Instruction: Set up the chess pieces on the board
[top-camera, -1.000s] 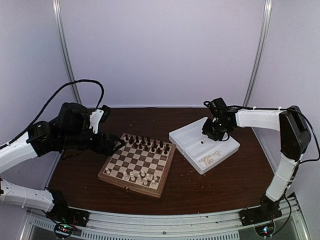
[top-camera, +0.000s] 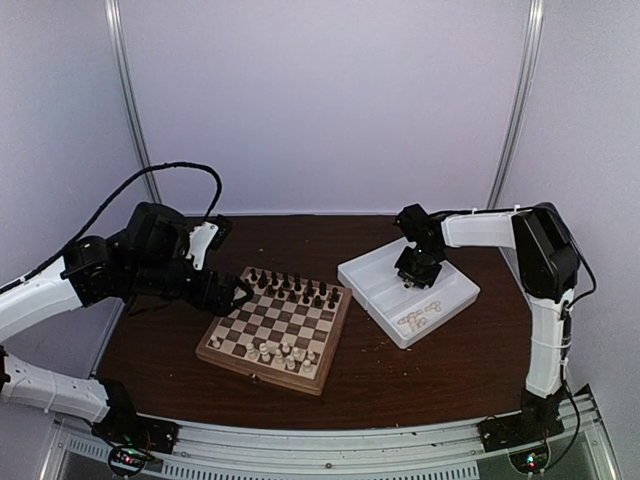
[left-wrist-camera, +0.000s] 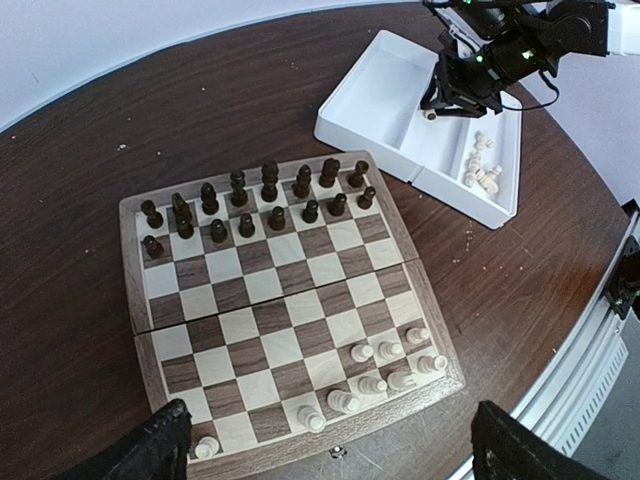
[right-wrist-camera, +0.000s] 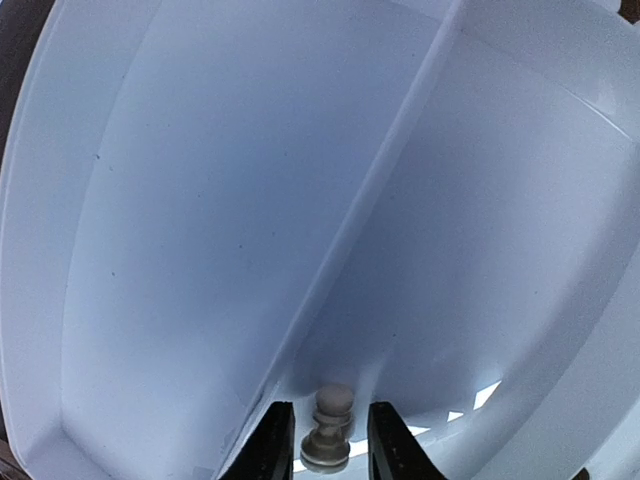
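The wooden chessboard (left-wrist-camera: 136, 280) carries dark pieces along its far side and pale pieces along its near side. In the white tray (top-camera: 365, 270), my right gripper is down in a compartment, part open, its fingers either side of a chess piece (right-wrist-camera: 333, 430) lying or standing there; whether they touch it cannot be told. More pale pieces (left-wrist-camera: 480, 168) sit in the tray's other compartment. My left gripper hangs open over the board's left side, nothing between its fingers.
The dark wooden table (top-camera: 430, 380) is clear in front of the tray and behind the board. Pale walls border the back and sides.
My right arm has moved left and lower over the tray, toward the piece. My left arm has shifted slightly to the right. The board looks unchanged.
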